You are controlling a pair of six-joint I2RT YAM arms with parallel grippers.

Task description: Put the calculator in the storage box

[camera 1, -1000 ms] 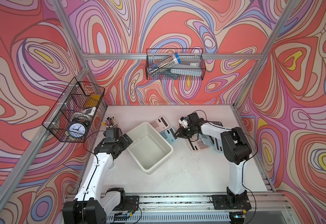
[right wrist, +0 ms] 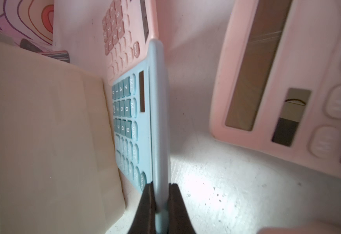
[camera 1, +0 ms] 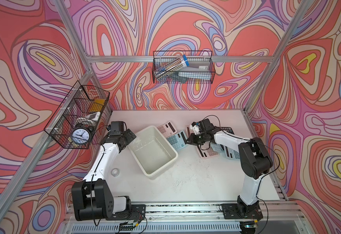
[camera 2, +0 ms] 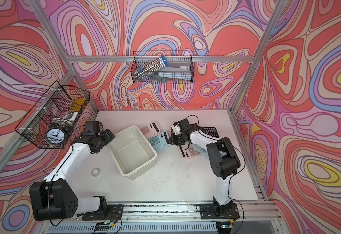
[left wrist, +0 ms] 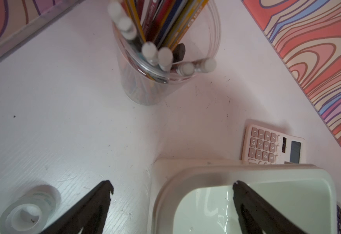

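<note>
The blue calculator (right wrist: 132,128) leans beside the storage box in the right wrist view, its upper edge between my right fingers. My right gripper is shut on that edge. From above, the same calculator (camera 1: 175,141) shows just right of the box. The storage box (camera 1: 154,152) is white, empty and angled on the table. My left gripper stands open by the box's far left corner, the rim partly between its fingers. A pink calculator (camera 1: 166,128) lies behind the blue one.
Pink and other calculators (camera 1: 207,152) lie under the right arm. A clear cup of pencils (left wrist: 166,66) stands beyond my left gripper, and a tape roll (left wrist: 28,214) lies left. The table's front middle (camera 1: 193,177) is clear.
The left gripper has moved toward the back, covering the pencil cup from above. The box has shifted slightly left.
</note>
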